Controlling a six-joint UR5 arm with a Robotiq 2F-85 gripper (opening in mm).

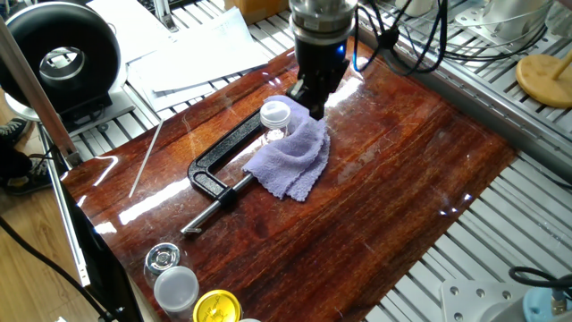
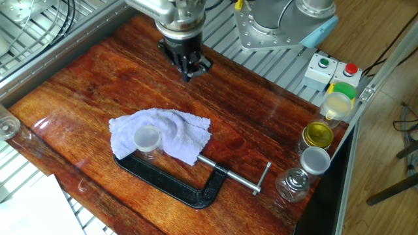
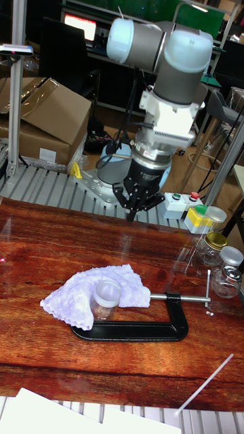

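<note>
My gripper (image 2: 187,76) hangs in the air above the wooden table, on the robot-base side of the cloth. Its black fingers come together at the tip, and nothing shows between them. A lilac cloth (image 2: 179,134) lies crumpled on the table. A clear jar with a whitish lid (image 2: 147,137) stands upright at the cloth, within the frame of a black C-clamp (image 2: 163,185). The clamp lies flat, its screw bar pointing toward the other jars. In exterior view 1 the gripper (image 1: 316,114) overlaps the cloth's far edge, but the other views show it clear of it.
Several jars line one table edge: one with a silver lid (image 2: 296,179), one with a white lid (image 2: 315,160) and one with a yellow lid (image 2: 319,135). A button box (image 2: 334,70) stands behind them. The table (image 1: 384,206) is bare on the side opposite the clamp.
</note>
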